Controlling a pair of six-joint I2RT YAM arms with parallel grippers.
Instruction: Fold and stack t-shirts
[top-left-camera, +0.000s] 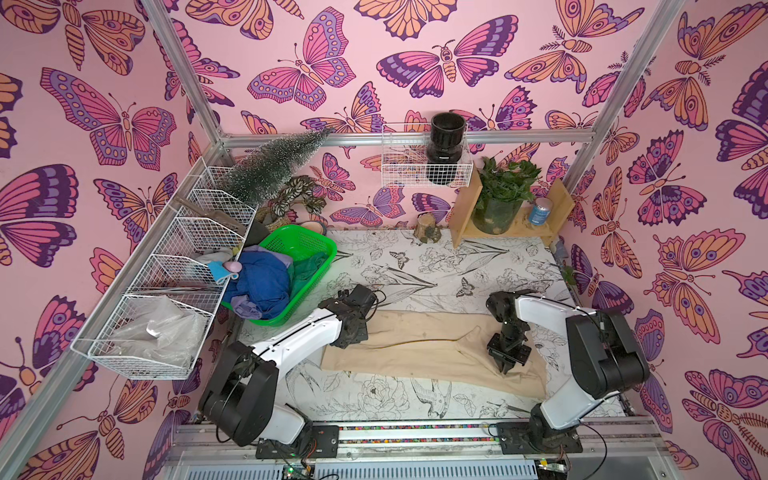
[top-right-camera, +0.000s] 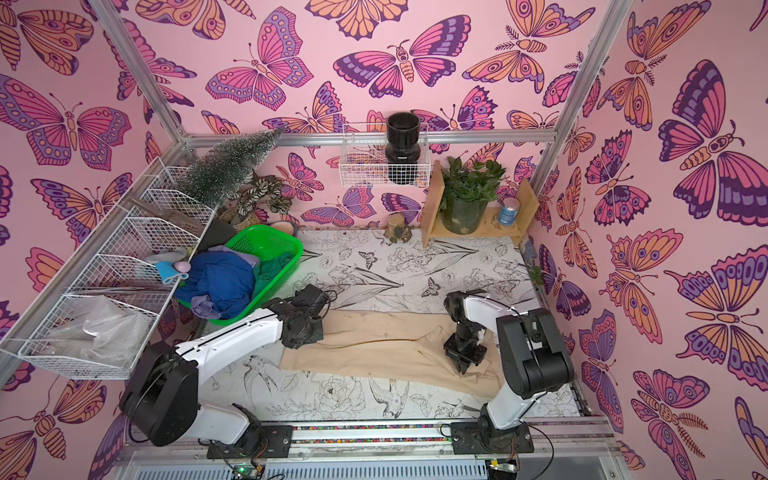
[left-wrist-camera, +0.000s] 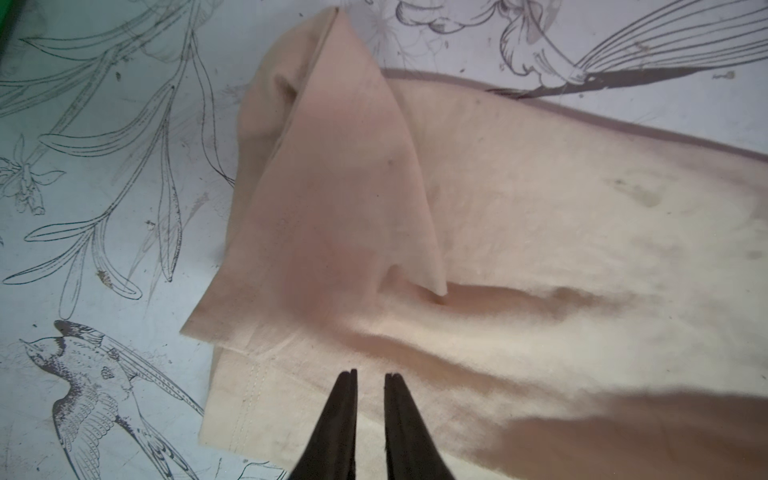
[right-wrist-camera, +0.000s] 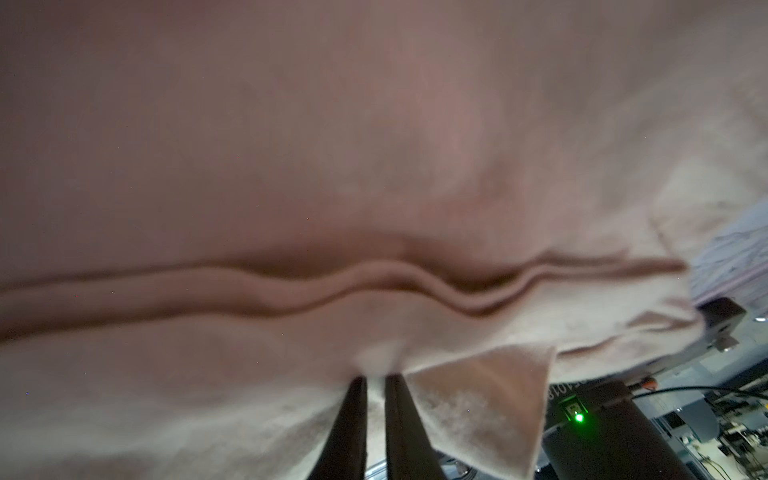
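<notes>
A beige cloth (top-left-camera: 408, 344) lies in a long folded strip with wrinkles across the table. My left gripper hangs over its left end, where a corner flap (left-wrist-camera: 344, 176) is turned back; the fingers are part open with nothing visible between them. My right gripper is down low at the cloth's right end, its fingertips at or against a rippled fold (right-wrist-camera: 480, 328), slightly apart; whether cloth is between them is unclear. In both top views the right gripper sits on the strip's right part.
A green basket (top-left-camera: 316, 280) with blue, purple and green cloths stands at the back left. Wire baskets (top-left-camera: 144, 360) line the left side. A wooden stand (top-left-camera: 464, 208) with a plant stands at the back right. The back middle of the table has a small wooden stump on it.
</notes>
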